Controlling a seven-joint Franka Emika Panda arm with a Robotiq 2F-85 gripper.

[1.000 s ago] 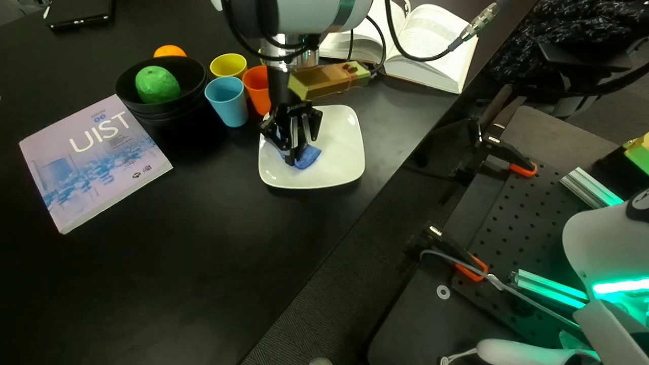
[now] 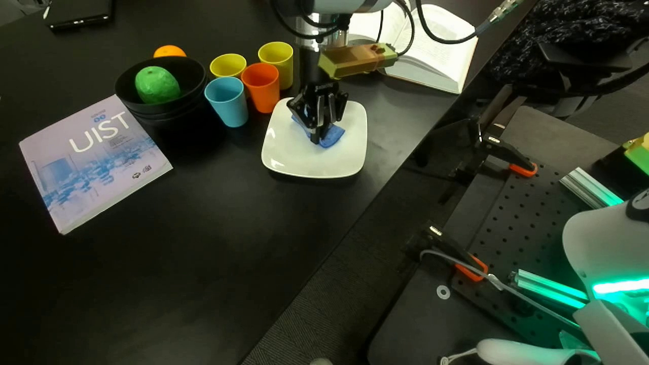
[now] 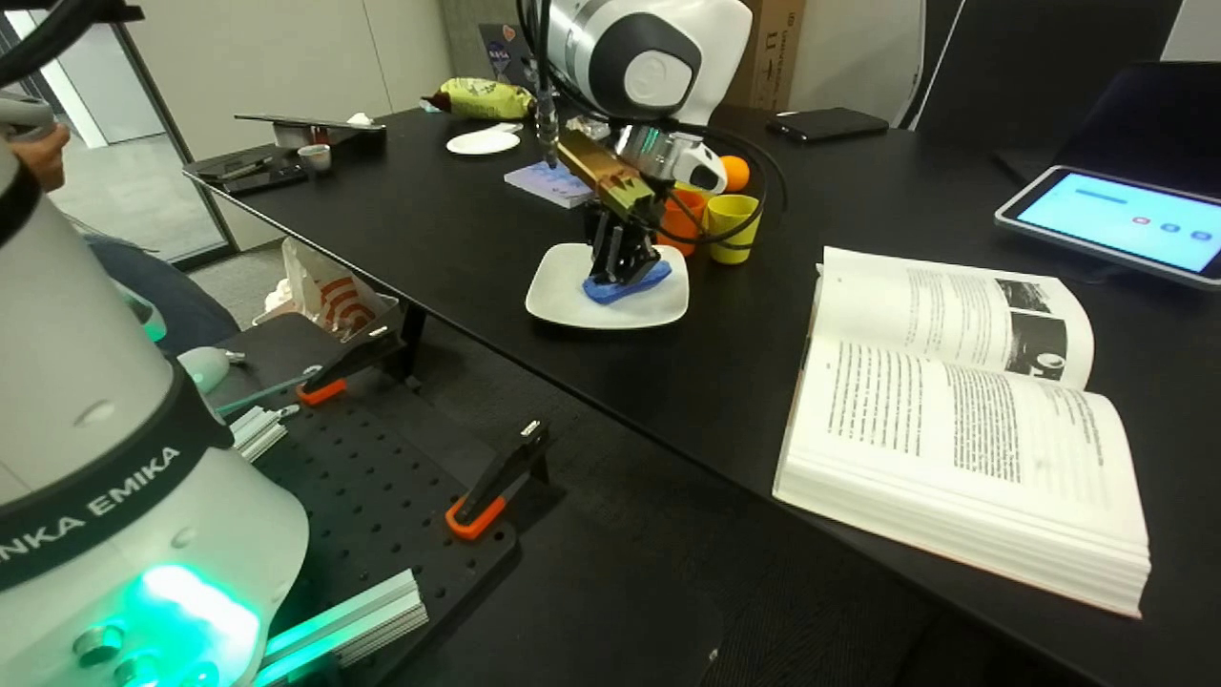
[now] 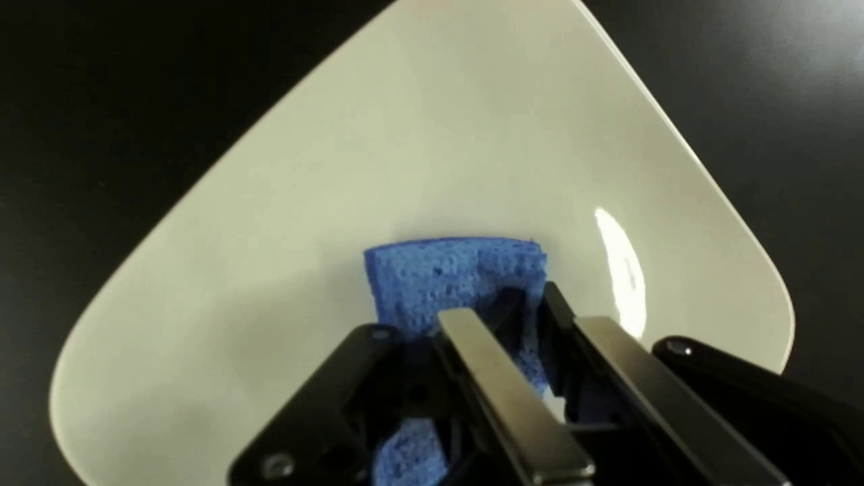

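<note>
A blue sponge (image 4: 453, 267) lies on the white square plate (image 2: 292, 158), near its middle. My gripper points down over the plate and is shut on the sponge, with blue material between the fingers. Exterior view 2 shows the sponge (image 3: 643, 282) sticking out to both sides below the gripper (image 3: 618, 273), low against the plate (image 3: 557, 300). Part of the sponge is hidden by the fingers in every view.
Close behind the plate stand an orange cup (image 2: 261, 88), a blue cup (image 2: 226, 100) and two yellow cups. Black bowls (image 2: 124, 91) hold a green fruit (image 2: 157, 85). An open book (image 3: 939, 401) and a UIST book (image 2: 94, 155) lie nearby. The table edge is close to the plate.
In exterior view 1 my gripper has moved right and slightly up with the sponge, from the plate's left part to nearer its middle. The plate has shifted slightly upward, toward the cups.
</note>
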